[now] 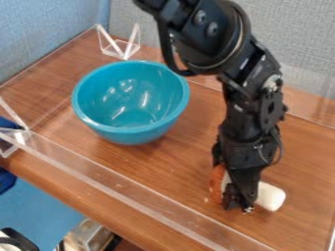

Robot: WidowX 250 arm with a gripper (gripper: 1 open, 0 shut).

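My black gripper [233, 191] is low over the wooden table [157, 181] at the right, shut on an object with an orange part [216, 181] at its left side and a white cylindrical part [269, 196] sticking out to its right. The fingers partly hide the object, so I cannot tell exactly what it is.
A turquoise bowl [128, 98] stands left of the arm. Clear plastic frames sit at the table's back and left edge. Clear plastic strips run along the edges. Clutter lies below at the lower left. The middle of the table is clear.
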